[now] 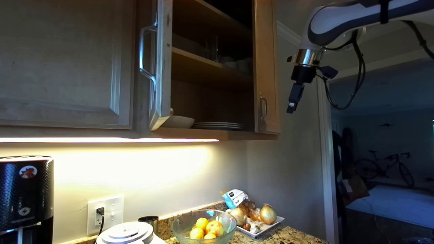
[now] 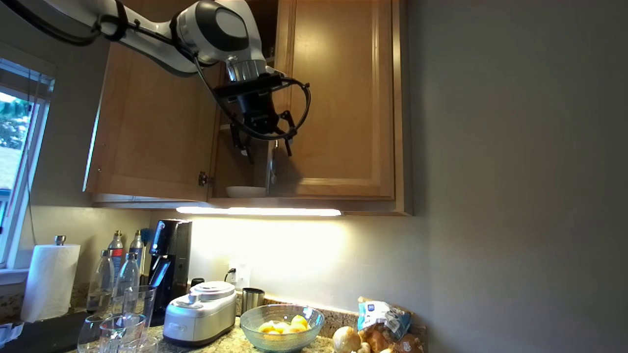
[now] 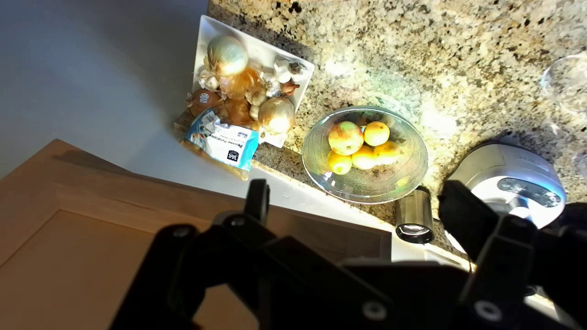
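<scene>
My gripper [image 1: 291, 107] hangs in the air to the right of the upper cabinet, fingers pointing down. In exterior view 2 the gripper [image 2: 266, 152] shows its two fingers spread, with nothing between them, in front of the right cabinet door [image 2: 335, 100]. That door [image 1: 266, 61] stands partly open and bears a metal handle [image 1: 263, 107]. The left door [image 1: 163, 57] is swung wide open. From the wrist, the spread gripper looks down past wooden cabinet panelling [image 3: 93, 231]; no contact with the door is visible.
Inside the cabinet are stacked plates [image 1: 217, 125] and a white bowl [image 1: 177, 121]. On the counter below stand a glass fruit bowl [image 3: 366, 189], a tray [image 3: 202, 46] of onions and garlic, a metal cup [image 3: 413, 211], an appliance [image 2: 200, 315] and several glasses [image 2: 122, 326].
</scene>
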